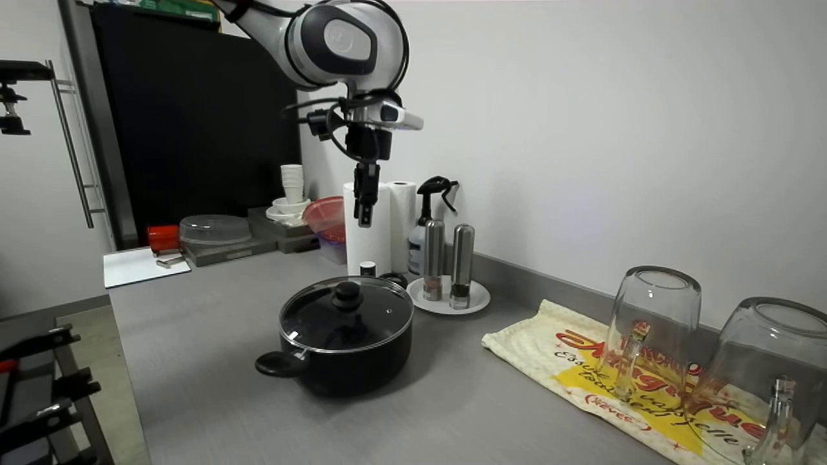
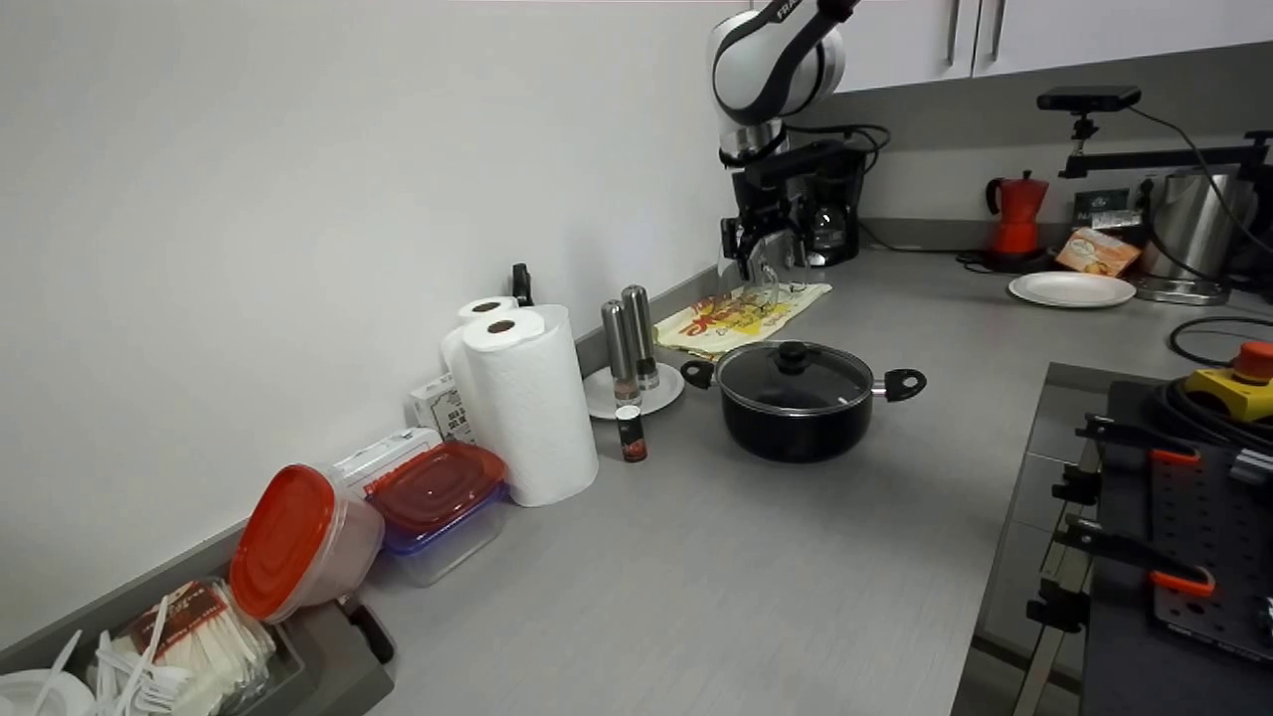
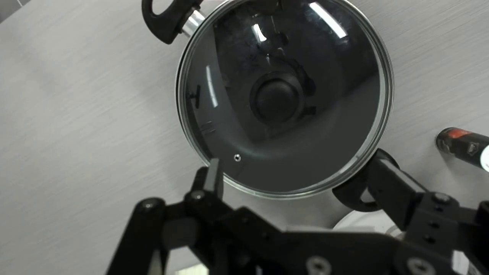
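My gripper (image 1: 364,217) hangs in the air above the black pot (image 1: 353,364), pointing down and touching nothing. In the wrist view its two fingers stand wide apart, the left one (image 3: 213,178) near the lid's edge and the right one (image 3: 396,183) over a pot handle. Nothing is between them. A glass lid (image 3: 321,151) with a steel rim and a black round knob (image 3: 277,100) covers the pot. From exterior view 2 the pot (image 2: 794,432) stands upright on the counter, its handles pointing to opposite sides.
Close behind the pot, two steel mills (image 1: 461,267) stand on a white plate (image 1: 484,298), with a small spice jar (image 2: 632,436) nearby. Paper towel rolls (image 2: 531,418) are by the wall. Upturned glass mugs (image 1: 655,318) rest on a printed cloth (image 1: 543,341). The counter's front (image 2: 740,585) is clear.
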